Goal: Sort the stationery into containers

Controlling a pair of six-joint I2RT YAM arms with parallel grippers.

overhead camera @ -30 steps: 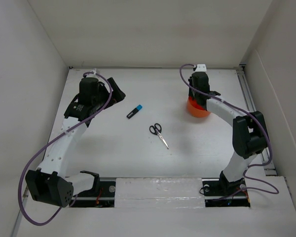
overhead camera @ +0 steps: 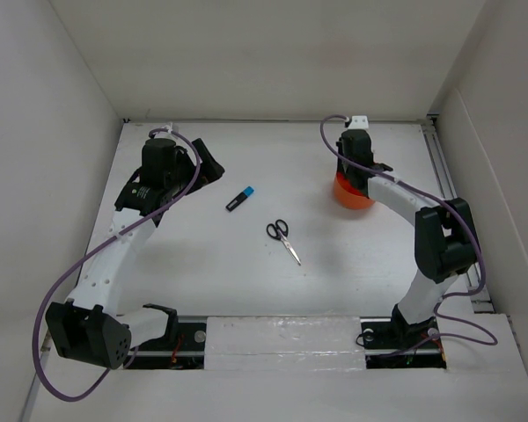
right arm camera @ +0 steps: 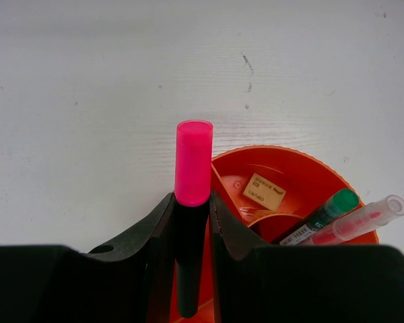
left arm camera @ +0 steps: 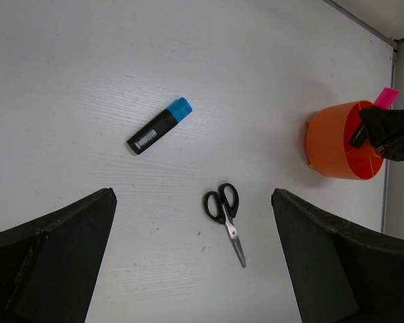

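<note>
My right gripper is shut on a black marker with a pink cap (right arm camera: 193, 161), held over the orange container (right arm camera: 283, 168). That container also holds a green-capped pen (right arm camera: 320, 219), a clear-capped pink pen (right arm camera: 360, 219) and a small eraser (right arm camera: 264, 192). In the top view the orange container (overhead camera: 352, 198) sits at the right, mostly under the right arm. A black marker with blue cap (left arm camera: 155, 128) and black-handled scissors (left arm camera: 230, 232) lie on the table. My left gripper hangs open above the left side, nothing between its fingers.
White walls close in the table at the back, left and right, with a metal rail along the right edge. The table's middle and front are clear apart from the marker and scissors.
</note>
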